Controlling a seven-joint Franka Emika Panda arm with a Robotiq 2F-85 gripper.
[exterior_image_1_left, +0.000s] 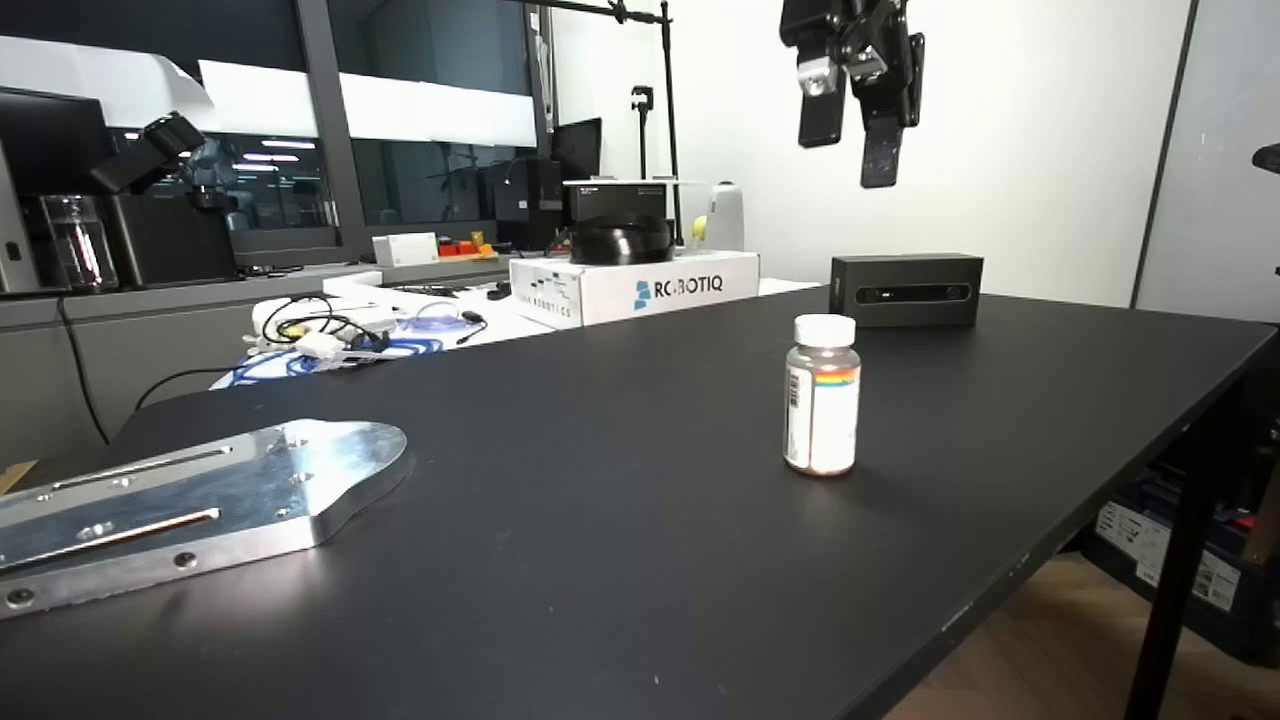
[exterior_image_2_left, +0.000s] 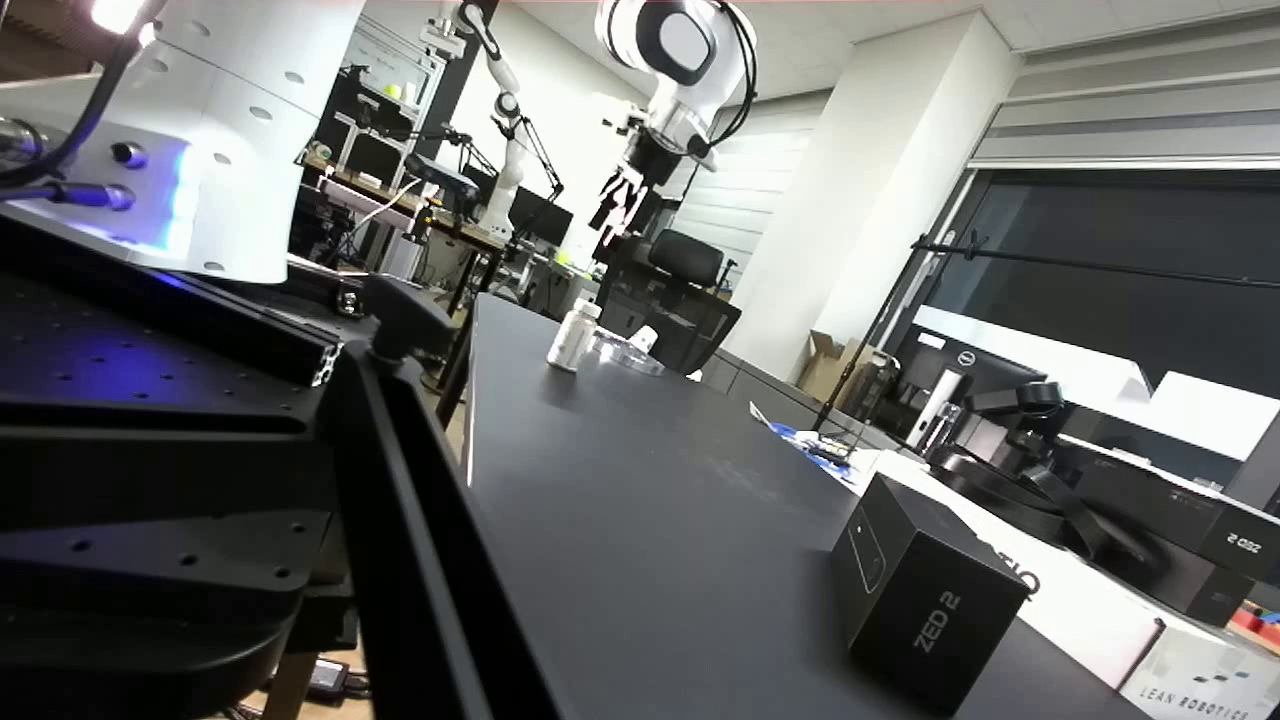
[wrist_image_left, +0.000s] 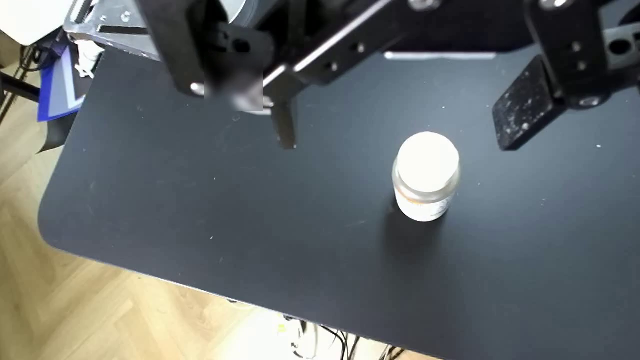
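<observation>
A small bottle (exterior_image_1_left: 823, 402) with a white cap and a rainbow-striped label stands upright on the dark table (exterior_image_1_left: 576, 504). Well above it in exterior view 1, my gripper (exterior_image_1_left: 852, 150) is open, its fingers apart and empty. From the wrist, the bottle's white cap (wrist_image_left: 428, 162) appears between and below the spread fingers, clear of both; one fingertip (wrist_image_left: 523, 108) shows at the right. Exterior view 2 has the gripper (exterior_image_2_left: 614, 210) raised over the far part of the table, with the bottle (exterior_image_2_left: 575, 336) below it.
A black ZED 2 box (exterior_image_1_left: 906, 292) stands behind the bottle. At the left lies a shiny metal plate (exterior_image_1_left: 228, 480). A white Robotiq box (exterior_image_1_left: 654, 286) stands beyond the table. Around the bottle the tabletop is bare.
</observation>
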